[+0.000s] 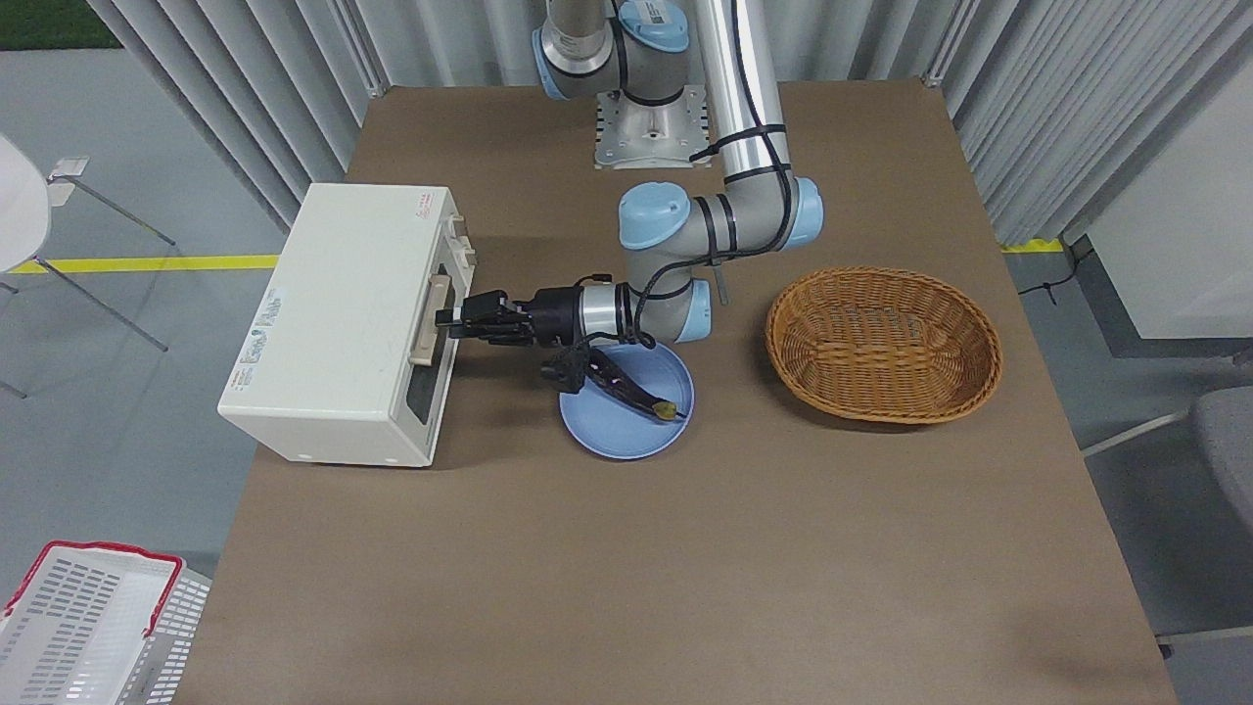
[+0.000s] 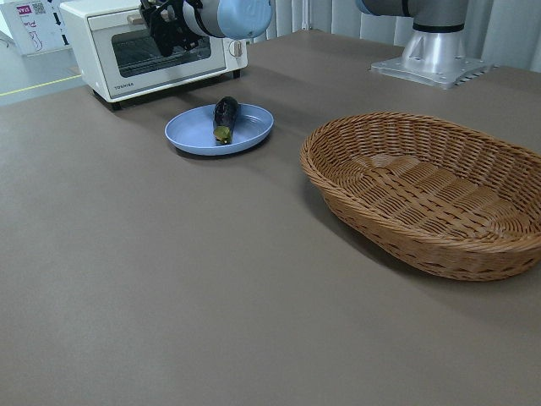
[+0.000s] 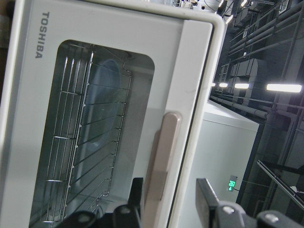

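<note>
A white Toshiba toaster oven point(image 1: 313, 317) stands at the left of the table with its glass door shut. In the wrist view its pinkish handle point(image 3: 162, 156) lies between my open gripper's two fingers point(image 3: 170, 199), which point at the door; I cannot tell whether they touch it. In the front view the gripper point(image 1: 447, 318) is at the handle point(image 1: 426, 323). Behind the door's glass are a wire rack point(image 3: 61, 142) and a bluish dish. A dark eggplant point(image 1: 628, 388) lies on a blue plate point(image 1: 605, 435), partly below my arm.
An oval wicker basket point(image 1: 883, 347) stands on the right of the table point(image 1: 705, 564). My arm's base point(image 1: 652, 142) is at the back. The front half of the table is clear. A white crate point(image 1: 88, 623) is off the table at front left.
</note>
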